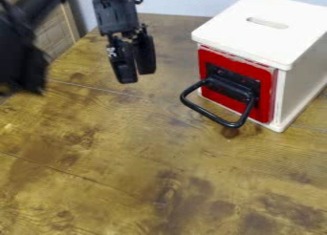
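The black gripper (pixel 133 62) hangs in the upper left of the camera view, fingers pointing down, left of a white box (pixel 262 27) and apart from it. The box has a red front (pixel 265 107) with a black panel and a black loop handle (pixel 205 113) sticking out toward the left. Whether the fingers are open or shut is hard to tell.
A wooden table (pixel 153 181) fills most of the view, with wide bare space in front of and left of the box. A wooden panel (pixel 52 24) stands at the upper left edge.
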